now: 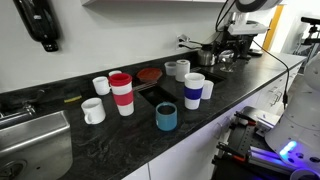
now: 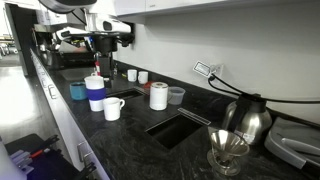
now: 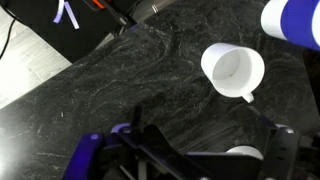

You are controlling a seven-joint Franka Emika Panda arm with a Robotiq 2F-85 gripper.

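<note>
High over the counter, my gripper is open with its fingers spread wide and nothing between them. From the side, the gripper (image 2: 95, 42) hangs well above the nearby cups. A white mug (image 3: 232, 70) stands on the dark counter, ahead of the fingers in the wrist view. Beside it is a blue-and-white cup (image 3: 300, 22), cut off by the frame's corner. The same white mug (image 2: 114, 107) appears upright in exterior view 2, close to the blue-and-white cup (image 2: 96, 94). A teal mug (image 1: 166, 118) sits near the counter's front edge.
A tall red-and-white cup (image 1: 122, 95) and white mugs, one of them (image 1: 94, 110) near the sink (image 1: 35, 145), stand farther along. A white canister (image 2: 158, 96), steel kettle (image 2: 247, 120) and metal dripper (image 2: 227, 150) are also out. A dark rectangular recess in the counter lies before the canister.
</note>
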